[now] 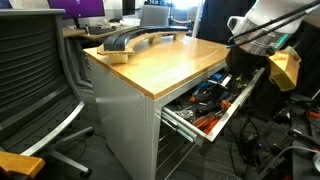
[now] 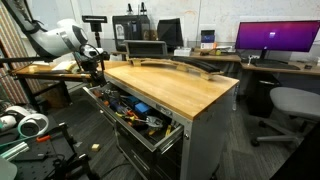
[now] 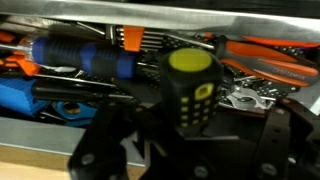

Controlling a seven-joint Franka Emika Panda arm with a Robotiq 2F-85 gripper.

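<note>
A yellow and black object (image 3: 192, 62), with small yellow squares on its side, stands out in the middle of the wrist view. My gripper is shut on it. Below it lies the open drawer (image 1: 184, 122), filled with hand tools. In the wrist view, an orange and black screwdriver (image 3: 268, 58) lies to the right of the held object, and a tool with a dark blue and black handle (image 3: 85, 55) to the left. The held object is too small to make out in the exterior views.
A wooden worktop (image 2: 170, 85) covers the drawer cabinet, with a curved wooden piece (image 2: 183, 65) along it. The metal drawer rim (image 3: 190, 20) runs close by the gripper. Office chairs (image 1: 40, 85) stand on the floor beside the cabinet.
</note>
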